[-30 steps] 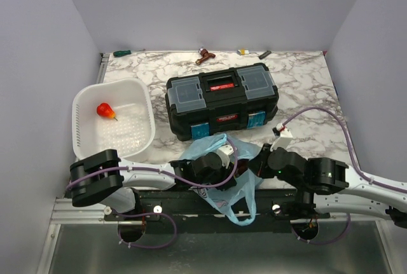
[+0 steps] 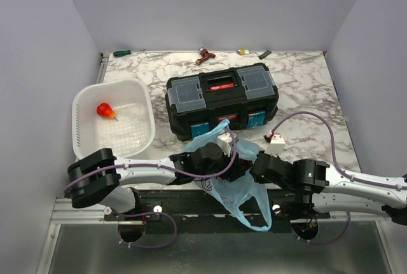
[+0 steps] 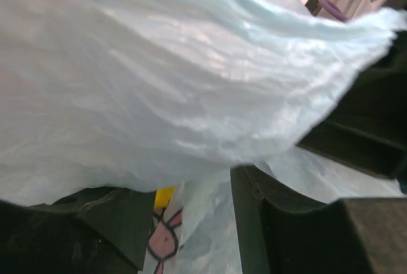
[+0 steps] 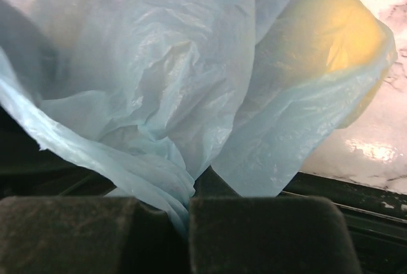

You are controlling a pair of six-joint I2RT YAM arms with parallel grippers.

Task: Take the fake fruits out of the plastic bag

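The pale blue plastic bag lies at the table's front edge, its handle loop drooping over. My left gripper is part open at the bag, fingers apart, with loose film across its view. Deeper in the gap are a bit of something yellow and a pink print. My right gripper is shut, with a fold of the bag's edge running down between its fingers. Through the film a yellow fruit shows in the right wrist view. A red fake fruit rests in the white tray.
A black toolbox stands right behind the bag. Along the back edge lie a screwdriver, a brown pipe-like piece and other small items. Bare marble is on the right. Both arms are close together at the front.
The right gripper went slightly left and towards the front. The bag's handle loop shifted right and forward. My left gripper has risen and gone towards the back and slightly right.
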